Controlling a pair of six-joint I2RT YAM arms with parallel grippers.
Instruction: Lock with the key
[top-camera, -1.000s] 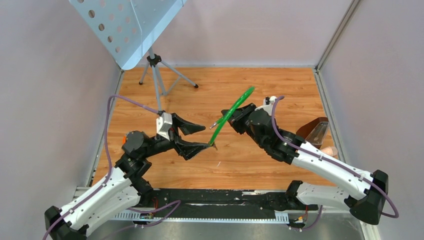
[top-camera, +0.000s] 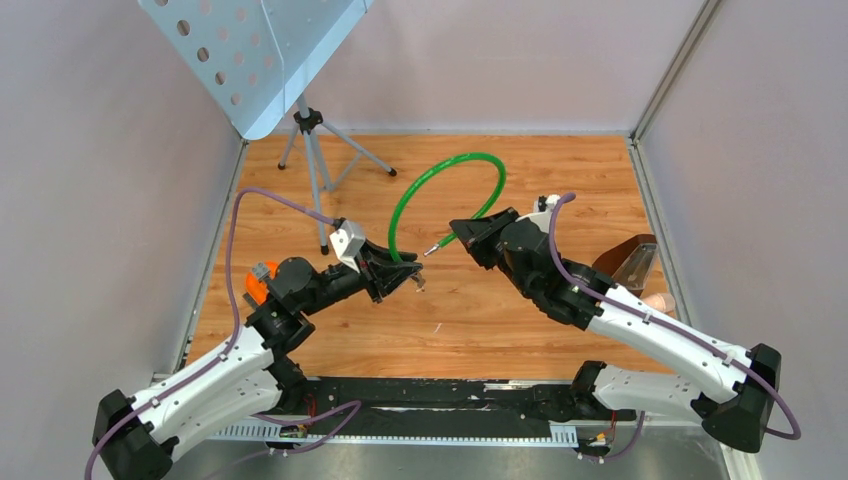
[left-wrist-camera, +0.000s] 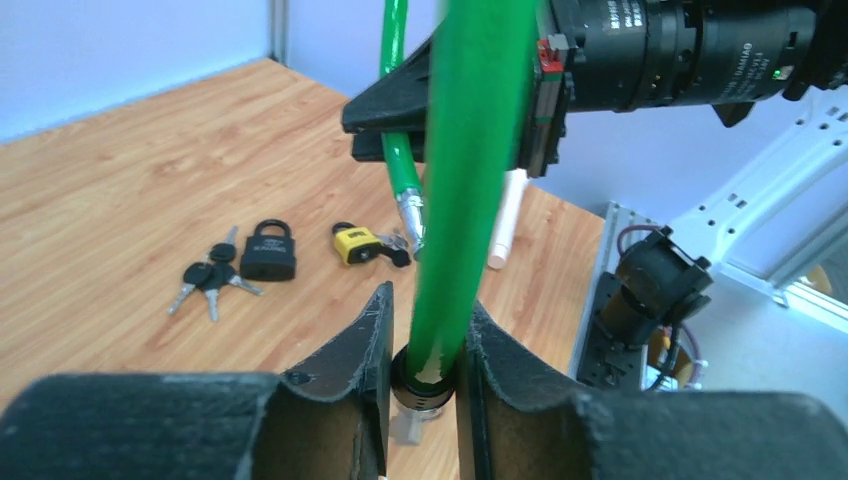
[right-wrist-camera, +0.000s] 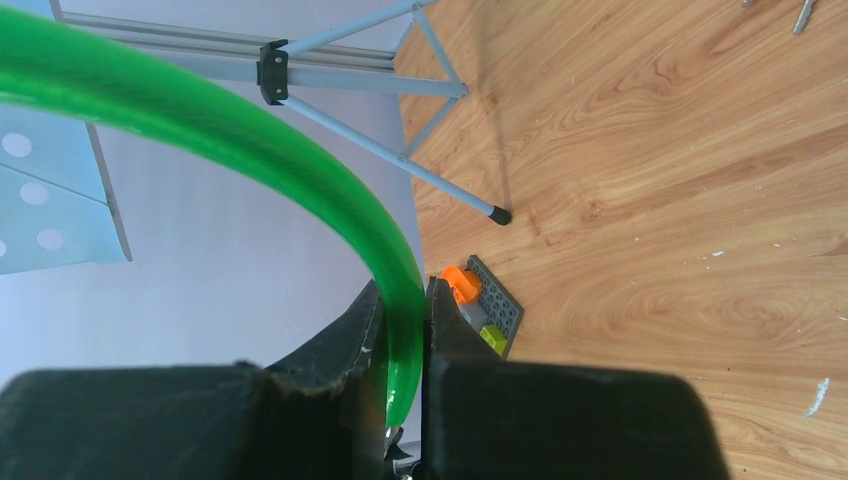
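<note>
The green cable lock (top-camera: 450, 168) arches between both grippers. My left gripper (top-camera: 410, 268) has its fingers closed in around one end of it, near a small metal piece, seen as a thick blurred tube (left-wrist-camera: 465, 180) in the left wrist view. My right gripper (top-camera: 456, 230) is shut on the other part, with its silver tip (left-wrist-camera: 410, 212) sticking out below the fingers. In the right wrist view the green tube (right-wrist-camera: 320, 195) runs up from those fingers.
On the wooden floor (top-camera: 480, 330) lie bunches of keys (left-wrist-camera: 210, 275), a black padlock (left-wrist-camera: 268, 258) and a yellow padlock (left-wrist-camera: 355, 244). A tripod (top-camera: 310, 130) stands at back left, a brown object (top-camera: 625, 265) at right.
My left gripper has moved onto the cable's end and its wide fingers have narrowed around it; the green loop now stands wider and higher. The right arm has barely moved.
</note>
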